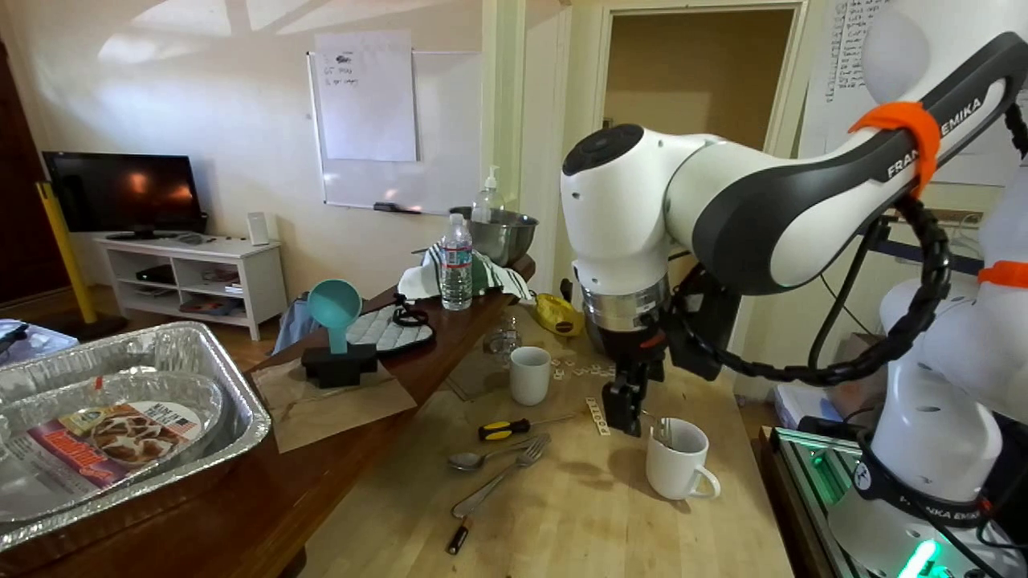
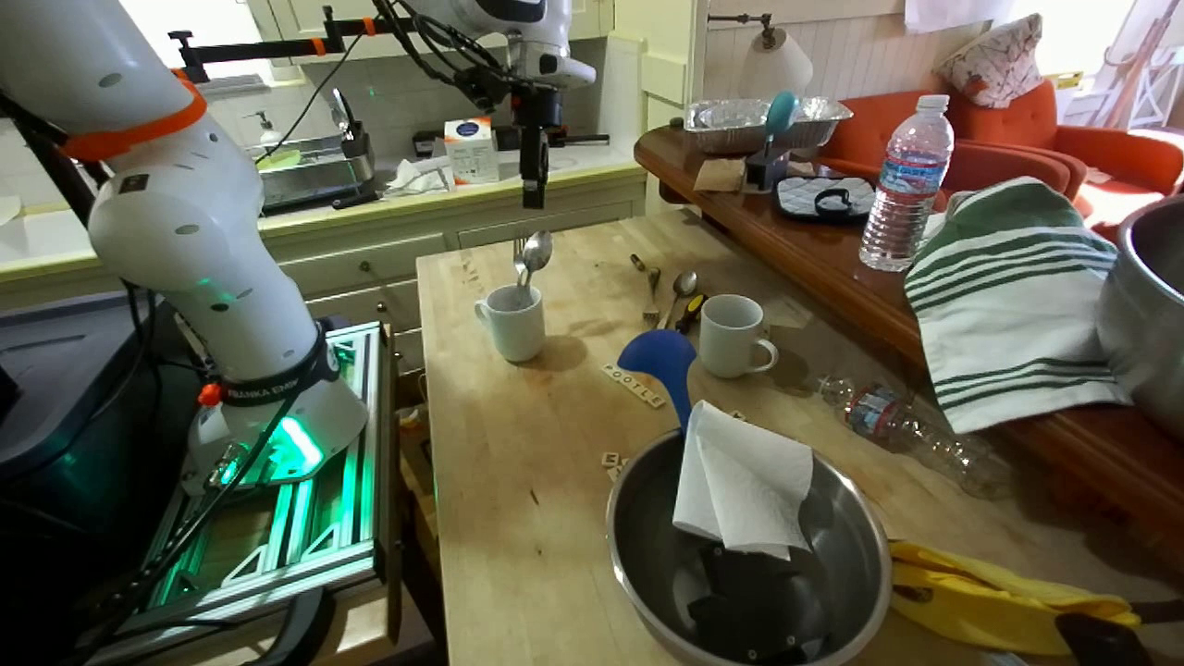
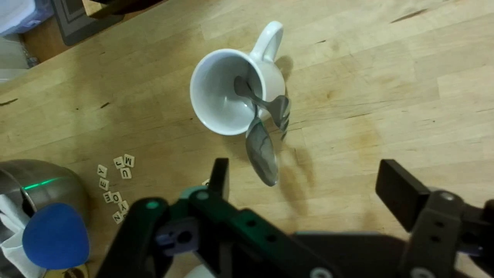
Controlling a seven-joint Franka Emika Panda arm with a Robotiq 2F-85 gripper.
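A white mug [image 1: 675,472] [image 3: 217,97] [image 2: 512,329] stands upright on the wooden table with its handle out to one side. Leaning in it are a spoon [image 3: 261,153] [image 2: 537,253] and a fork [image 3: 279,110], whose ends stick out over the rim. My gripper [image 1: 624,409] [image 2: 534,191] hangs above the table near the mug, fingers wide apart. It is open with nothing held between the fingers. From the wrist view, the spoon bowl reaches toward the gap between them.
Another white mug [image 1: 530,377], a screwdriver [image 1: 503,429], a loose fork [image 1: 525,458] and a loose spoon [image 1: 467,461] lie or stand nearby. A steel bowl [image 2: 633,555] holds a blue utensil [image 2: 657,355]. Letter tiles [image 3: 109,197] are scattered; bare table surrounds the cutlery mug.
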